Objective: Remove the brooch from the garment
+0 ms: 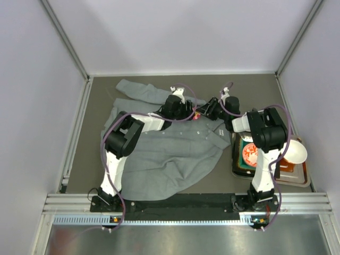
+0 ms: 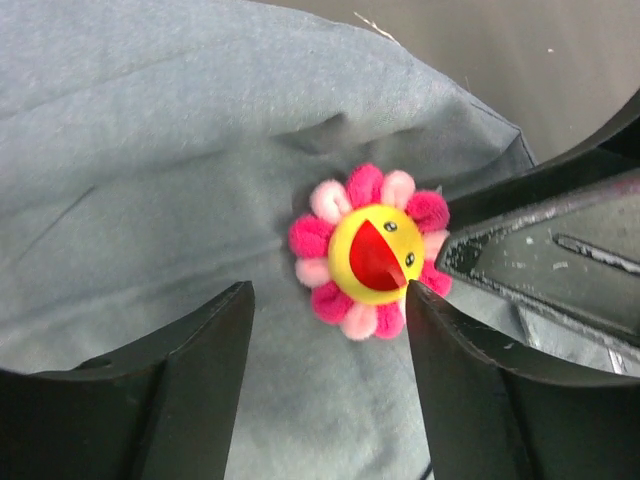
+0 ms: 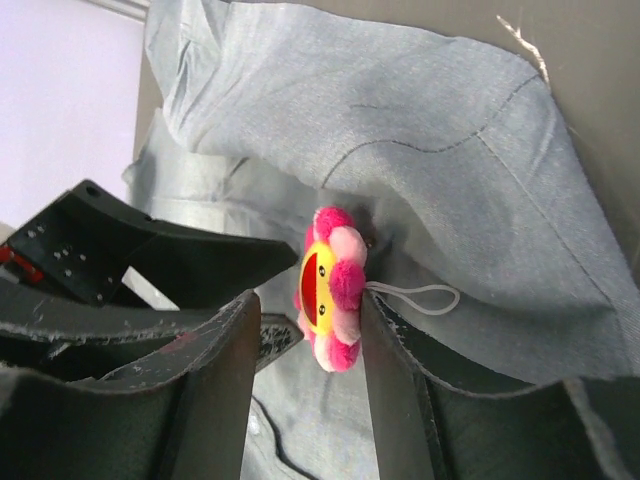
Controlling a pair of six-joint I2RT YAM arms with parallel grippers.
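Note:
A pink flower brooch (image 2: 375, 255) with a yellow smiling face is on the grey garment (image 1: 159, 154). Seen from the right wrist it is side-on, with a thin pale loop behind it. My left gripper stands part open over the cloth at the brooch's lower left, in the top view (image 1: 188, 109) just left of it. My right gripper is part open around the brooch's lower part, one finger (image 3: 410, 390) beside its back; whether it touches cannot be told. The other gripper's dark fingers reach close to it in each wrist view.
A tray (image 1: 295, 180) with a red-patterned disc (image 1: 249, 154) and a white bowl (image 1: 295, 152) stands at the right, under my right arm. The garment's folded upper part (image 1: 141, 90) lies at the back. Bare table shows beyond it.

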